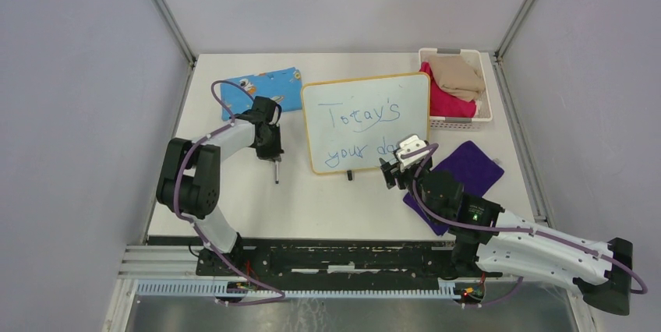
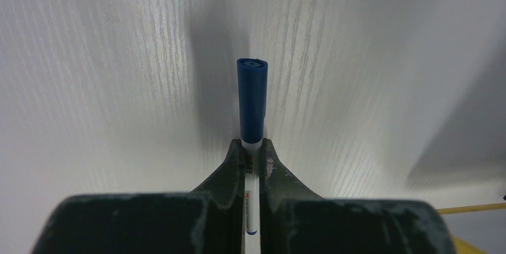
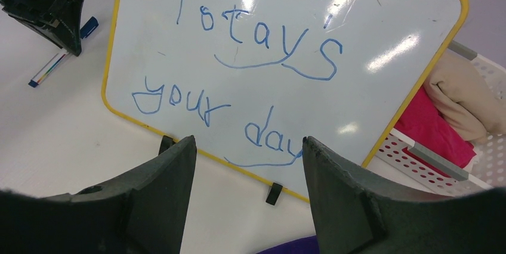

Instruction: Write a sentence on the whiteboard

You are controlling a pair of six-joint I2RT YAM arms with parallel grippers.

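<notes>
The white-and-blue marker [image 2: 253, 100] is pinched between the fingertips of my left gripper, its blue end pointing away and its white body behind the fingers. In the top view the left gripper [image 1: 277, 159] is over the bare table, left of the whiteboard [image 1: 366, 90]. Blue handwriting, "Today's" above and "your day" below, is on the yellow-edged board. My right gripper stands open with nothing between its fingers, near the board's lower right corner. It covers part of "day" in the top view.
A white basket [image 1: 460, 123] with red and beige cloths stands behind right of the board. A purple cloth [image 1: 471, 167] lies under the right arm, a blue patterned cloth [image 1: 284, 86] at back left. Table between the arms is clear, save a black clip [image 1: 350, 175] at the board's edge.
</notes>
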